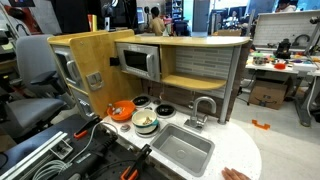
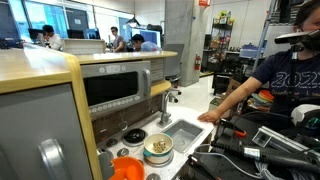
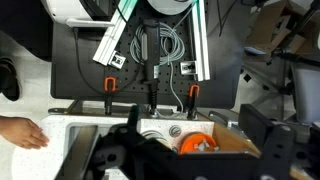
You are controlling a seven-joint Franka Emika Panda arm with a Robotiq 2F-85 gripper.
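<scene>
A light-coloured pot (image 1: 146, 122) with food-like pieces inside stands on the toy stove, left of the grey sink (image 1: 183, 149). In the second exterior view, the same pot (image 2: 158, 148) sits beside an orange bowl (image 2: 127, 168). My gripper looks down from above in the wrist view. Its dark fingers (image 3: 128, 142) are spread apart at the bottom of that view, with nothing visible held between them. The orange bowl (image 3: 198, 143) shows below, partly hidden by the gripper. I cannot make out the gripper clearly in either exterior view.
A silver microwave (image 1: 139, 61) stands under the wooden shelf (image 1: 190, 41), and a faucet (image 1: 203, 109) rises behind the sink. Clamps and a coiled cable lie along the front table (image 3: 170, 75). A person's hand (image 3: 22, 132) is near the counter's sink end.
</scene>
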